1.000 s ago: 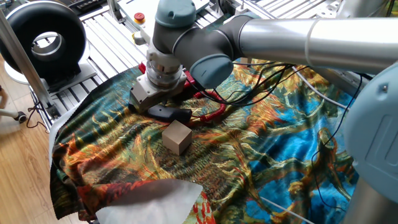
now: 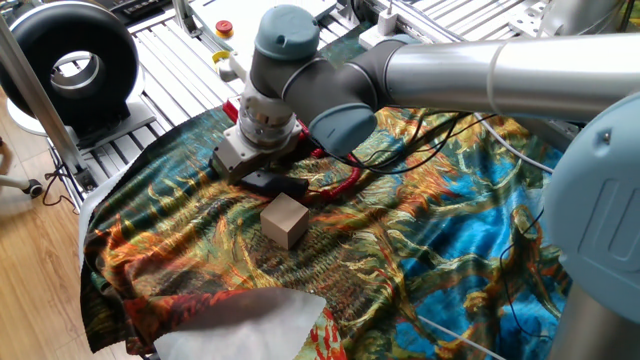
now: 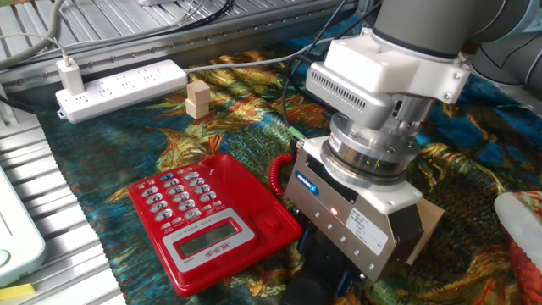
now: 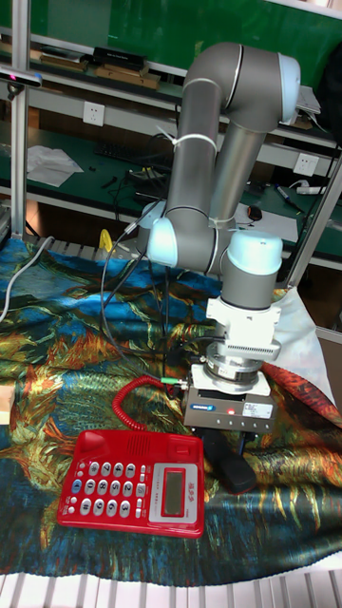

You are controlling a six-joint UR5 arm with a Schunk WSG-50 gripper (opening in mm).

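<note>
A red desk telephone (image 3: 203,216) lies on the patterned cloth, its keypad and display facing up; in exterior view 3 the phone (image 4: 134,482) is to the left of my gripper. Its black handset (image 4: 237,473) is off the base, between my gripper's fingers. My gripper (image 3: 324,267) points down low over the handset, its fingers (image 3: 305,237) closed on it. The dark handset shows between and below them in exterior view 2. The gripper body covers part of the handset (image 2: 288,187) in exterior view 1, and the fingertips are hard to make out.
A wooden cube (image 2: 285,222) sits close to the handset, partly behind the gripper in exterior view 2. Small wooden blocks (image 3: 197,100) stand near a white power strip (image 3: 123,91). The red coiled cord (image 4: 126,404) lies beside the phone. Free cloth (image 2: 370,270) spreads around.
The gripper has moved slightly with the handset during the last second, with the arm shifting a little. Phone and cube show no clear movement, but the handset has moved slightly with the gripper.
</note>
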